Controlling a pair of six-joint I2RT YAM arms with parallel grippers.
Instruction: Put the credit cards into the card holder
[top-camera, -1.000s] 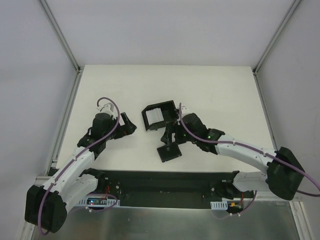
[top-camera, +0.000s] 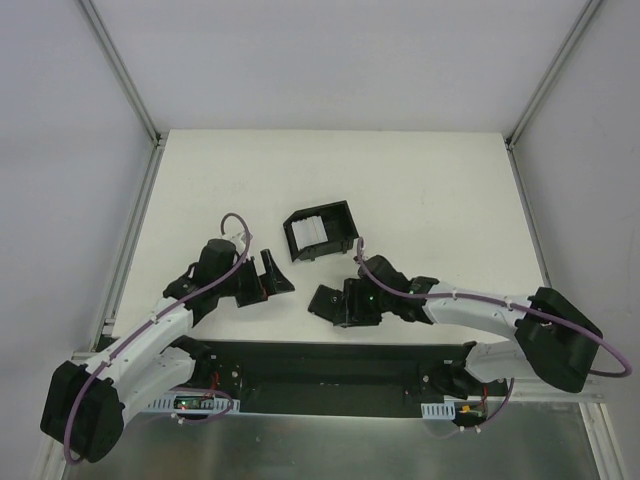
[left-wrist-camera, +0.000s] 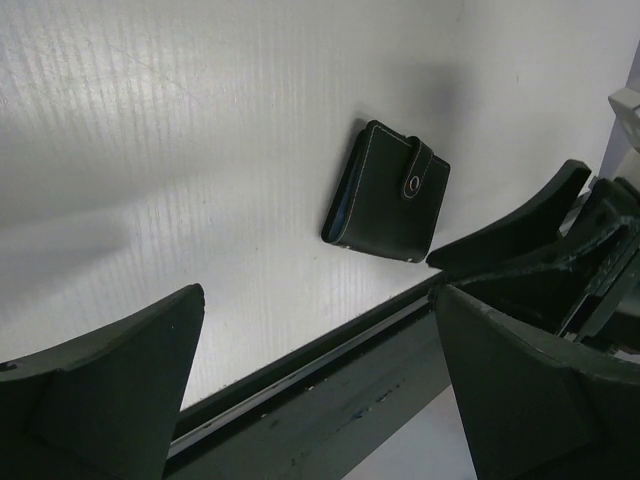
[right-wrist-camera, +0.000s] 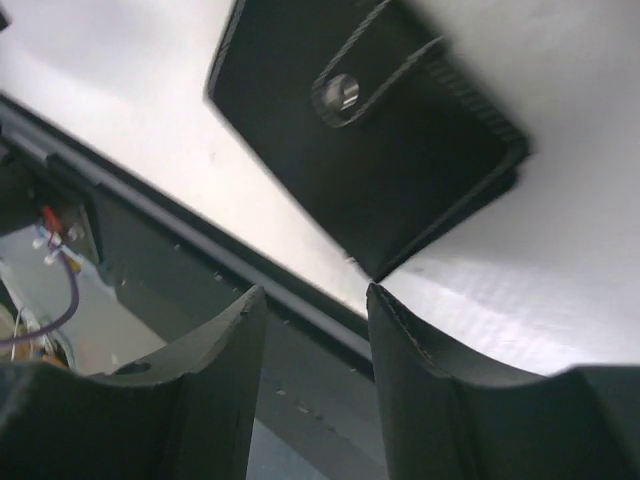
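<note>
The black card holder (top-camera: 324, 301), with its strap and snap, lies closed on the white table near the front edge. In the left wrist view the same holder (left-wrist-camera: 395, 200) shows a stitched border. White cards (top-camera: 309, 232) rest in the black box (top-camera: 342, 222) behind it. My left gripper (top-camera: 279, 272) is open and empty, to the left of the holder. At the holder's near right corner is my right gripper, part open with nothing between its fingers. One right fingertip (right-wrist-camera: 376, 296) is right by that corner; whether they touch, I cannot tell.
The table's dark front edge (top-camera: 300, 352) runs close in front of the holder. The wide back of the table (top-camera: 420, 170) is bare, and the box stands near its middle.
My right gripper has come down toward the front edge, beside the holder. The holder has turned and shifted slightly left. My left gripper has moved right and toward the front.
</note>
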